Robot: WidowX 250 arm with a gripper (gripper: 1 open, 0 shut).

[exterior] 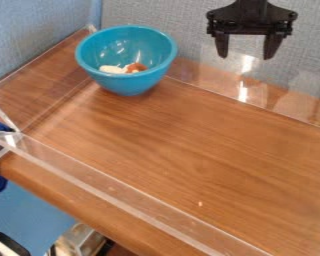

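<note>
My black gripper [250, 40] hangs at the top right, over the back of the wooden table [190, 175], its two fingers apart with nothing between them. A blue bowl [128, 80] stands at the back left, holding a pale oblong item [112, 69] and a small orange-red item [136, 67]. The gripper is to the right of the bowl and higher in the view.
Clear plastic walls edge the table, with grey padded panels [29, 30] behind. The middle and right of the tabletop are bare. Below the front left edge are a blue floor [29, 210] and several partly seen objects.
</note>
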